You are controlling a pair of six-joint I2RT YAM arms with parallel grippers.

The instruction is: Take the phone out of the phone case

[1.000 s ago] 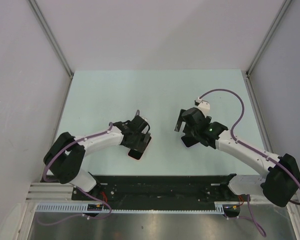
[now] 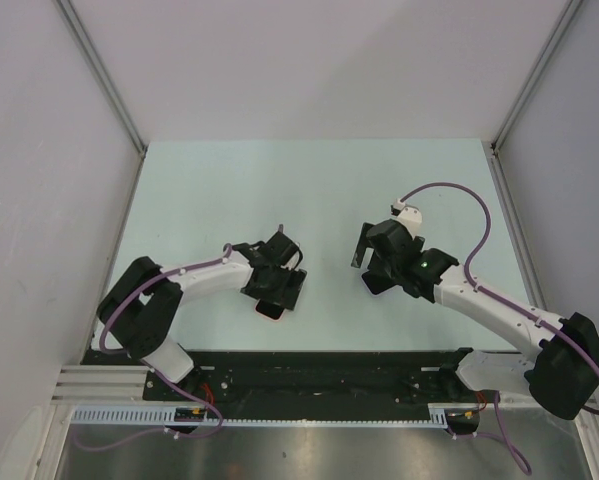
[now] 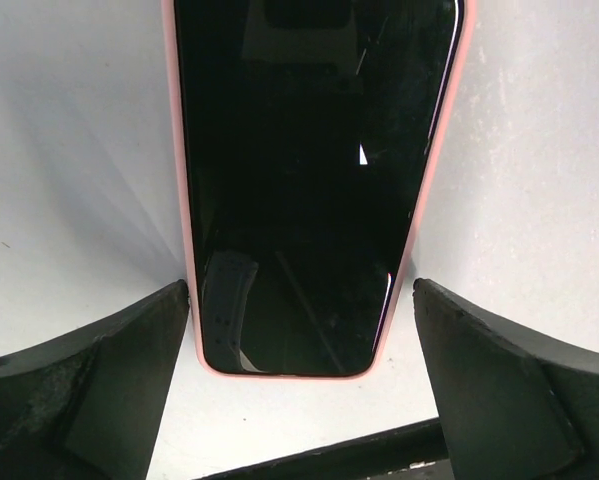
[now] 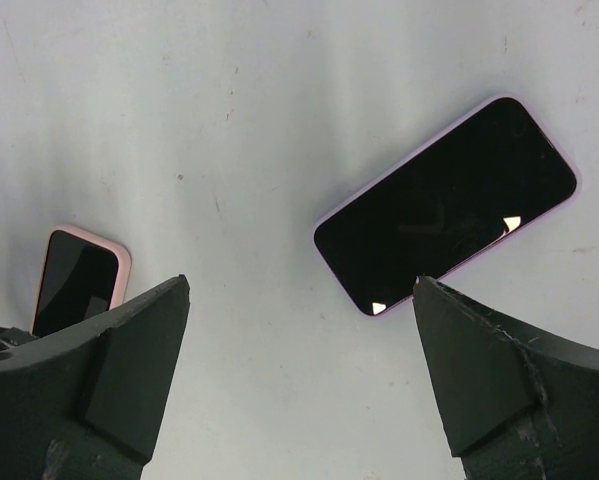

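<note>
A black-screened phone (image 3: 309, 190) lies face up in a thin pink case (image 3: 184, 210), its far end cut off by the left wrist view. My left gripper is open, with one fingertip at each long side of the case near its front end. Whether the tips touch the case I cannot tell. From above, the left gripper partly covers this phone (image 2: 270, 310). My right gripper also stands open and empty, above bare table. A second phone (image 4: 449, 205) in a pale purple case (image 4: 404, 163) lies ahead of it to the right.
The white table (image 2: 309, 180) is clear toward the back and between the two phones. Its dark front edge (image 3: 379, 450) runs close to the near end of the pink case.
The left arm has shifted slightly, and its gripper has come lower, its fingers now beside the pink case. The right arm has moved very little. Both phones lie where they were.
</note>
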